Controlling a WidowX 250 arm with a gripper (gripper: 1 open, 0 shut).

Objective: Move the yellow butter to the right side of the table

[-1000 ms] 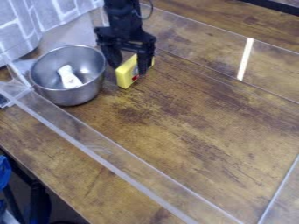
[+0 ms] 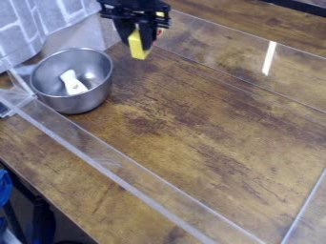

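The yellow butter (image 2: 137, 44) is a small yellow block near the top of the camera view, a little left of centre. My black gripper (image 2: 141, 31) comes down from the top edge and is shut on it, fingers covering part of the block. Butter and gripper appear raised above the wooden table (image 2: 211, 133), behind and to the right of the metal bowl.
A metal bowl (image 2: 51, 81) with a white object (image 2: 72, 83) inside stands at the left. Clear plastic walls (image 2: 114, 176) run around the work area. The middle and right of the table are bare. Patterned cloth (image 2: 32, 33) lies at the far left.
The gripper has shut on the butter and risen with it, towards the top of the view. Earlier the butter lay on the table beside the bowl. The bowl has not moved.
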